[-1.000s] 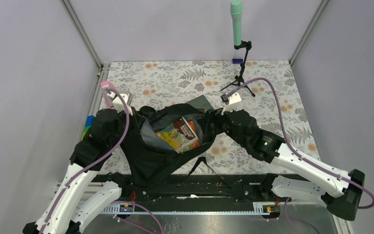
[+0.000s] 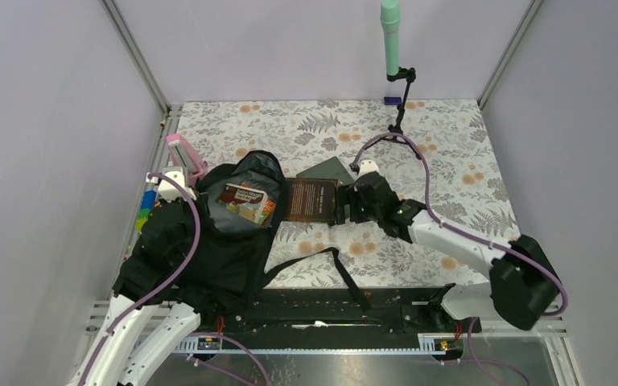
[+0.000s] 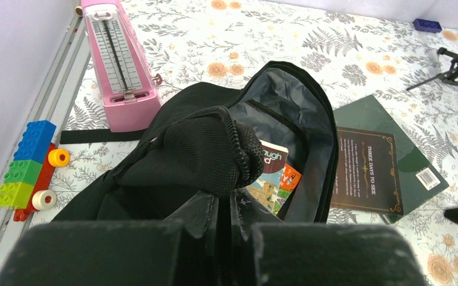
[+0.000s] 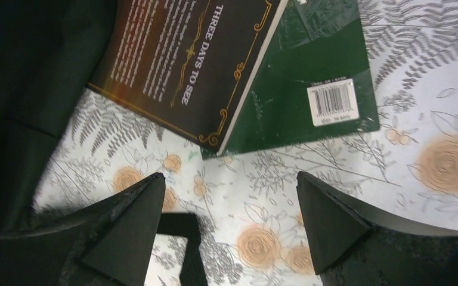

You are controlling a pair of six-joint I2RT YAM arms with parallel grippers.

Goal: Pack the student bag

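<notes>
The black bag (image 2: 233, 241) lies open on the left of the table, colourful books (image 2: 245, 201) inside. My left gripper is shut on the bag's fabric near its mesh part (image 3: 209, 155). My right gripper stands open right of the bag, with nothing between its fingers. Near it lie a dark book titled "Three Days to See" (image 4: 185, 65) and, under that, a green book (image 4: 298, 101) with a barcode. A black strap (image 2: 338, 273) trails toward the front edge.
A pink metronome (image 3: 119, 71) stands at back left. Toy bricks (image 3: 27, 167) and two rings lie along the left edge. A tripod (image 2: 398, 112) and a blue block (image 3: 427, 25) are at the back. The table's right side is clear.
The bag has shifted left with my left gripper, uncovering more of the books beside it. My right gripper has left the bag's side and now hangs over the table beside those books.
</notes>
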